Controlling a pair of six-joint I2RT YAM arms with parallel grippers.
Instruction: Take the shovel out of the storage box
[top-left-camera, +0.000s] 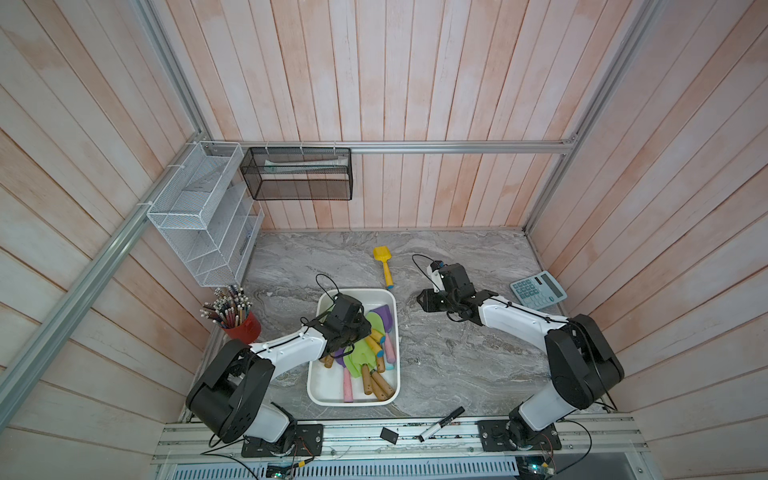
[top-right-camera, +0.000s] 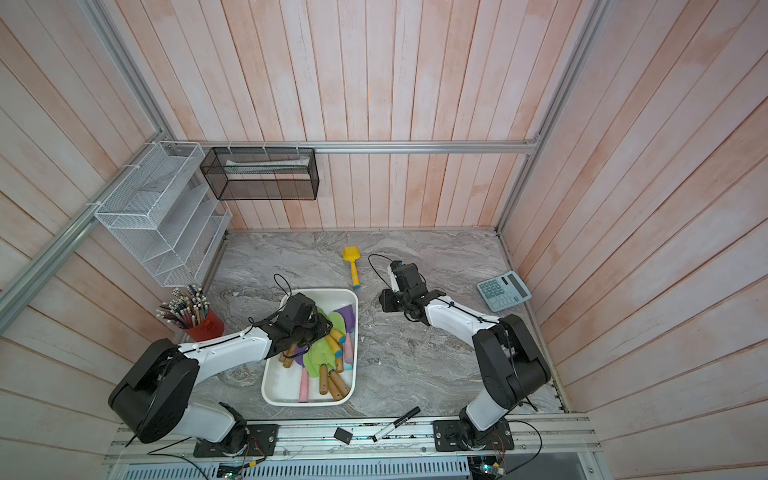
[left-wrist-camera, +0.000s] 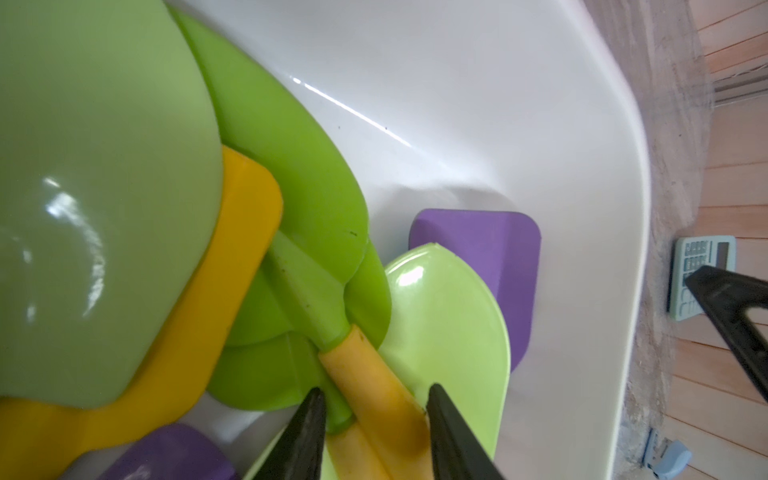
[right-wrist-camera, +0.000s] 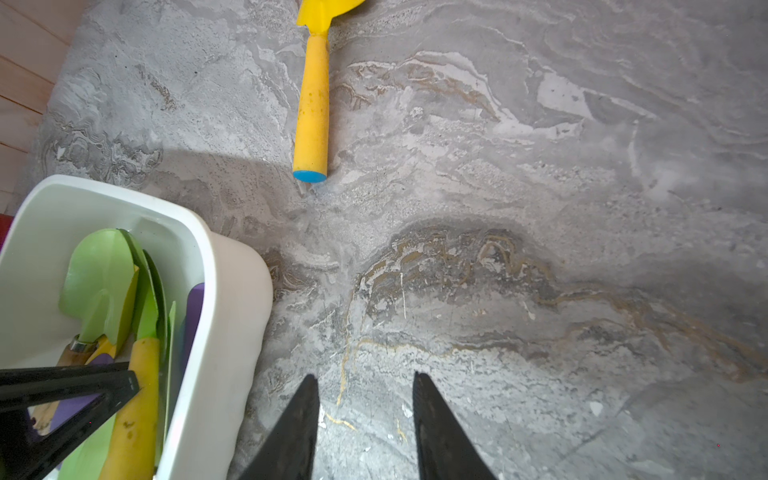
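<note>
The white storage box (top-left-camera: 313, 385) holds several shovels in green, purple, orange and pink. My left gripper is down in the box with its fingers apart, on either side of an orange handle (left-wrist-camera: 369, 384) with a green neck; whether they touch it is unclear. A yellow shovel (right-wrist-camera: 312, 104) lies on the table beyond the box. My right gripper hangs over bare table to the right of the box, its fingers apart with nothing between them.
A red cup of utensils (top-left-camera: 240, 324) stands left of the box, below white wire shelves (top-left-camera: 208, 216). A black basket (top-left-camera: 296, 172) hangs on the back rail. A calculator (top-left-camera: 537, 289) lies at the right. The central table holds the white box and the yellow shovel.
</note>
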